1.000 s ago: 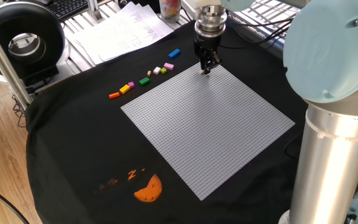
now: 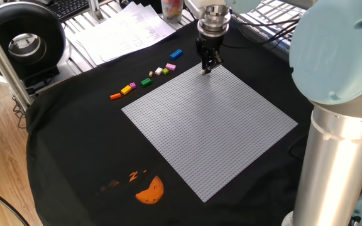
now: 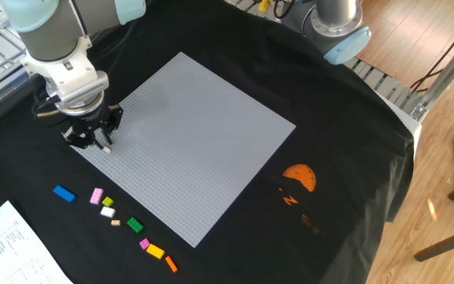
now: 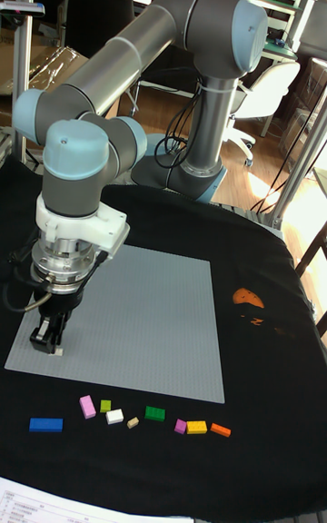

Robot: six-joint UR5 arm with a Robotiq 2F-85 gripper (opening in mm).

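My gripper [image 3: 103, 145] points down at a corner of the grey baseplate [image 3: 203, 130], the corner nearest the blue brick [image 3: 64, 193]. A small pale piece [image 3: 107, 150] shows at its fingertips, low over the studs or touching them. In exterior view 3 the same pale piece [image 4: 58, 351] appears beside the dark fingers. Whether the fingers grip it or stand apart around it is too small to tell. The rest of the baseplate is bare.
Loose bricks lie in a row on the black cloth along one plate edge: pink [image 4: 87, 407], lime [image 4: 105, 406], white [image 4: 115, 417], tan [image 4: 133, 422], green [image 4: 154, 413], purple [image 4: 181, 427], yellow [image 4: 196, 427] and orange [image 4: 221, 429]. Papers [image 2: 124, 32] lie beyond the cloth.
The arm has shifted very slightly in exterior view 1. The gripper stays at the same plate corner; the loose bricks have not moved.
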